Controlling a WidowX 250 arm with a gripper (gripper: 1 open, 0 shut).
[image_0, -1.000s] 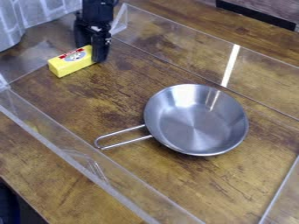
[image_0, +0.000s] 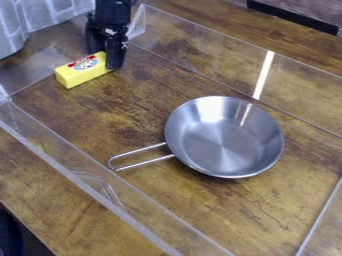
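A yellow box (image_0: 75, 73) with a red and white label lies on the wooden board at the upper left. My dark gripper (image_0: 107, 52) is just above and beside its right end, at the top left of the view; it is small and dark, so the state of its fingers is hard to make out. A steel pan (image_0: 223, 136) with a wire handle pointing to the lower left sits in the right middle of the board.
Clear plastic walls (image_0: 80, 178) edge the work area on the left and right. A pale crumpled thing (image_0: 24, 25) is at the top left corner. The board between box and pan is bare.
The gripper has shifted very slightly around the box's right end; the box and pan look unmoved.
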